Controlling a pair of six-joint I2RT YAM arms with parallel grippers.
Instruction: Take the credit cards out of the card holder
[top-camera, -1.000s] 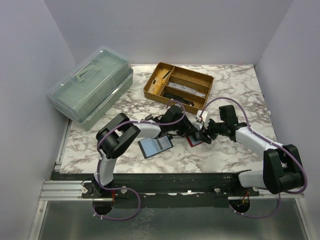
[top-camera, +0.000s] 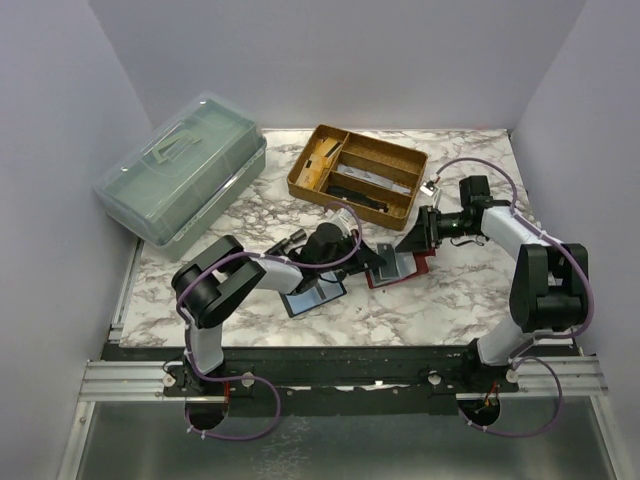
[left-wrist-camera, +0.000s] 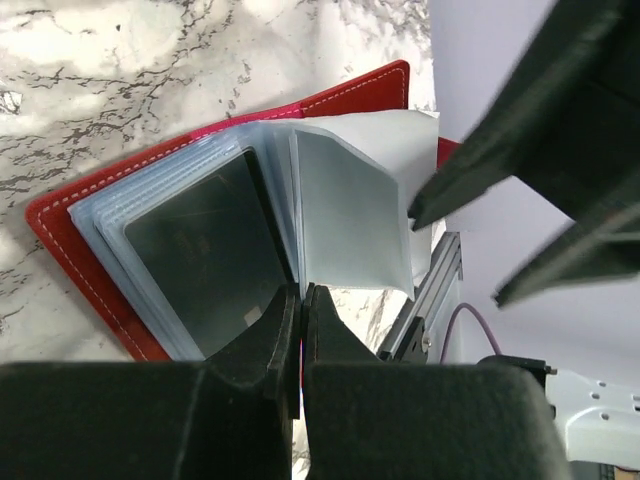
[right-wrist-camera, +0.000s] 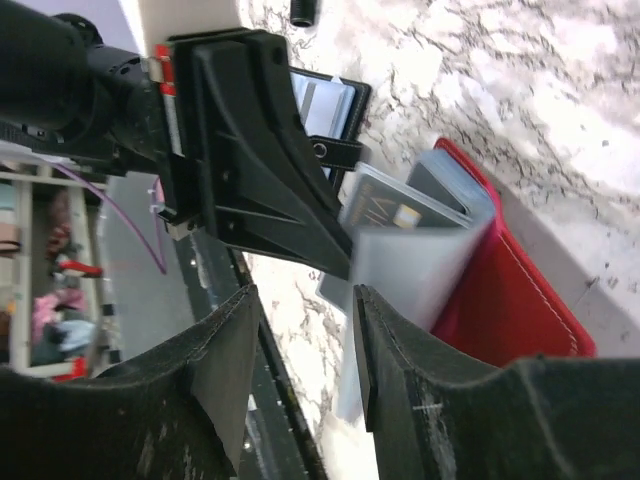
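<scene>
The red card holder (left-wrist-camera: 95, 265) lies open on the marble table, with clear plastic sleeves and a dark card (left-wrist-camera: 200, 250); a white sleeve flap (left-wrist-camera: 350, 210) stands raised. My left gripper is shut at the base of that flap, over the sleeves; whether anything thin is between its tips cannot be told. My right gripper is part open at the holder's right side, its fingers either side of the white flap's near area, with nothing visibly held.
A wooden tray (top-camera: 405, 165) with compartments sits behind the holder. A blue-lined dark pad (top-camera: 310, 298) lies at left under the left arm. A clear plastic case (top-camera: 180, 160) is at back left. The front right of the table is clear.
My right gripper has moved back and to the right, round to the holder's right side. My left gripper has shifted slightly left and down in the top view.
</scene>
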